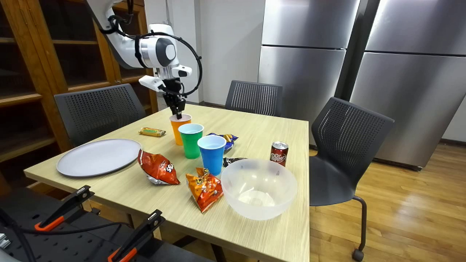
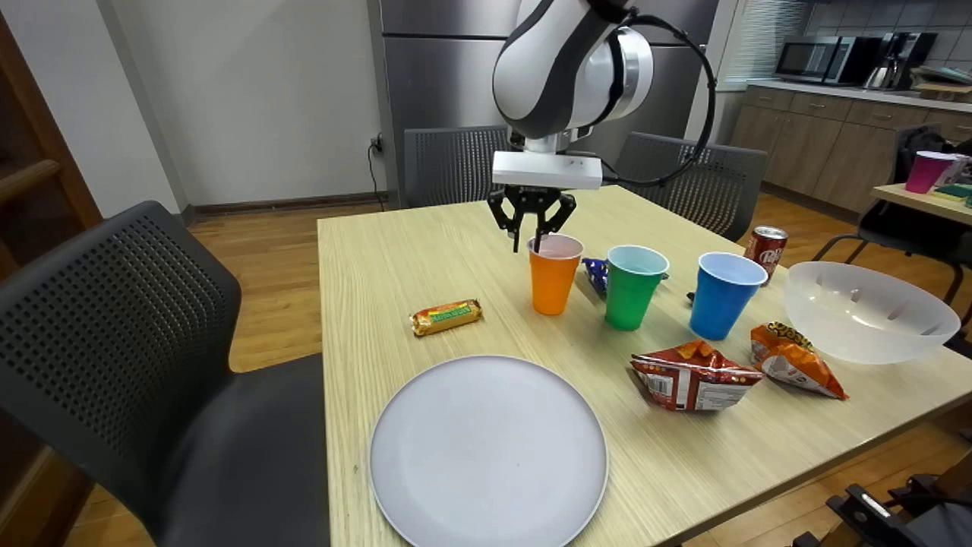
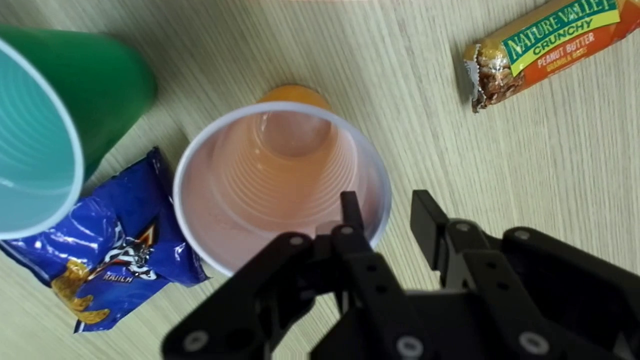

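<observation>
An orange cup (image 2: 552,284) stands upright on the table, its pale rim facing up. At its rim, my gripper points down, part open, one finger over the inside of the cup and the other outside the wall. A gap shows between the fingers and the rim in the wrist view, so the cup is not clamped. In the second exterior view the gripper (image 2: 526,246) is at rim height, its fingertips fairly close together. The cup appears empty.
Close by stand a green cup (image 2: 632,290) and a blue cup (image 2: 722,299). A blue chip bag (image 3: 129,246) lies near the orange cup, a granola bar (image 2: 446,317) on its other side. Also present: a grey plate (image 2: 488,447), red bag (image 1: 158,168), orange bag (image 1: 204,190), clear bowl (image 1: 258,187), soda can (image 1: 279,153).
</observation>
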